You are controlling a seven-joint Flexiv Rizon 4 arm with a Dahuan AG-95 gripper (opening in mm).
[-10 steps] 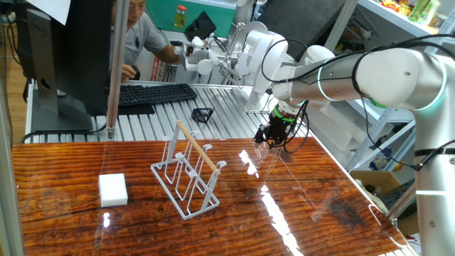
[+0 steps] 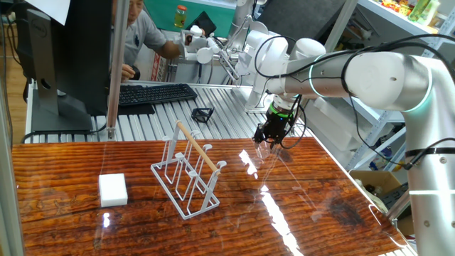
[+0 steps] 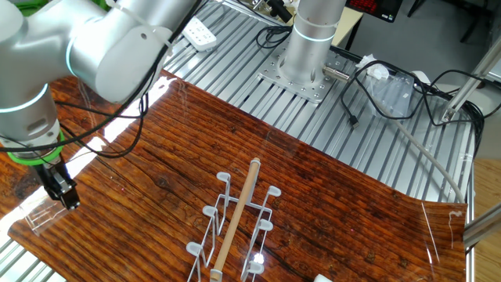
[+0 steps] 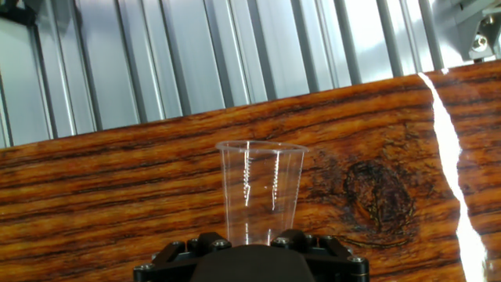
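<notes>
A clear plastic cup stands out against the brown wooden board in the wrist view, its wide rim away from my gripper. The dark fingers lie on either side of the cup's narrow end, which is partly hidden behind the gripper body. Whether they press on its wall cannot be made out. From outside, the gripper is low over the board's far right part, with the faint cup right at its tips. A white rack with a wooden top bar and several upright prongs stands mid-board, its visible prongs bare.
A white block sits left of the rack. Beyond the board's far edge are a keyboard and a small black stand on the ribbed metal table. The board is clear between rack and gripper, and at the front right.
My forearm and wrist have shifted slightly, the wrist now a little more upright, while the fingertips stay almost in place by the cup. Rack and white block have not moved.
</notes>
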